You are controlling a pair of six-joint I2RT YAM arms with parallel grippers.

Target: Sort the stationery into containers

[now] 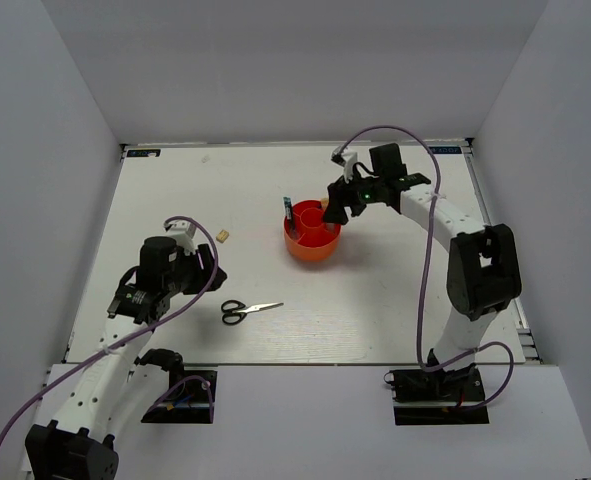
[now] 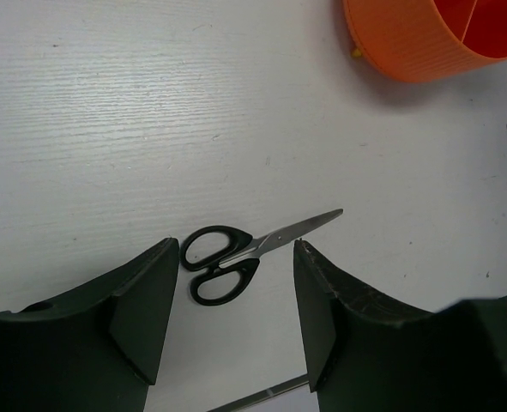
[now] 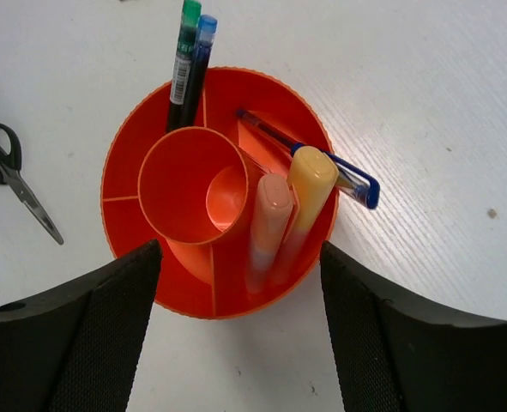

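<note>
An orange-red round organizer (image 1: 311, 251) stands near the table's middle, split into compartments around a central cup (image 3: 193, 184). Two pens with green and blue ends (image 3: 189, 64) lean out of one compartment. A blue pen (image 3: 322, 159) leans over the rim in another, and a pink-capped marker (image 3: 270, 210) and a yellow-capped marker (image 3: 309, 189) stand close together. My right gripper is open over the organizer's edge, nothing between its fingers. Black-handled scissors (image 2: 236, 257) lie on the table, blades closed. My left gripper hangs open above and beside them, empty.
A small tan block (image 1: 222, 236) lies left of the organizer, close to my left gripper. The central cup looks empty. Table to the organizer's right and behind it is clear; walls enclose the sides and back.
</note>
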